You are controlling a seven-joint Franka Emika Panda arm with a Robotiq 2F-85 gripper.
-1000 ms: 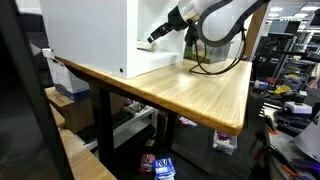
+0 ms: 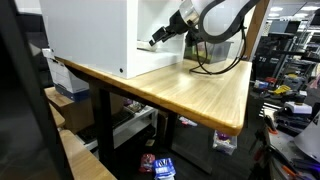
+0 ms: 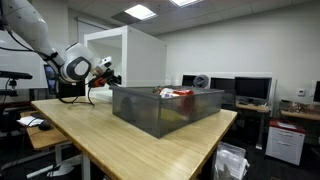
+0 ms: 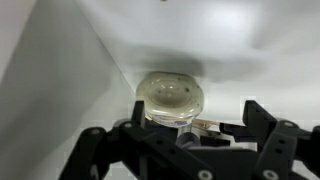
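Note:
A round, pale translucent object [image 4: 168, 96], perhaps a cup or lid, lies on a white surface [image 4: 240, 65] in the wrist view. My gripper stands open, its black fingers [image 4: 258, 120] spread wide at the lower part of that view. The round object appears nearer the left finger and just ahead of the fingers; whether they touch cannot be told. In the first exterior view the gripper [image 2: 157, 40] reaches into the open side of a white box-like enclosure [image 2: 95, 35]. The second exterior view shows the gripper [image 3: 108, 76] at the enclosure's opening.
A wooden table [image 3: 120, 140] carries a long grey bin [image 3: 170, 112] with red and white items inside, close to the arm. In the wrist view a wall [image 4: 60, 75] rises on the left. Bare tabletop [image 2: 205, 92] lies in front of the enclosure.
The arm and gripper have shifted slightly at the enclosure's opening over the last second. Nothing else visibly differs.

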